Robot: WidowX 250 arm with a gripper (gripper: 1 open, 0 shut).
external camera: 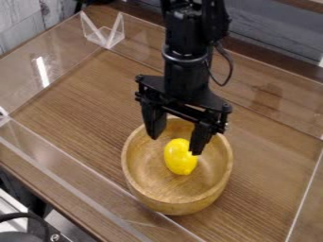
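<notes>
A round tan wooden bowl (177,194) sits at the lower middle of the camera view, with a yellow oval object (179,156) lying in it. My black gripper (177,129) hangs over the back of the bowl, open, one finger left and one right, just behind and above the yellow object. I cannot tell whether either finger touches the bowl or the object.
A clear plastic piece (104,30) stands at the back left. The wooden table (63,104) is clear to the left and right of the bowl. A dark cable shows at the lower left corner.
</notes>
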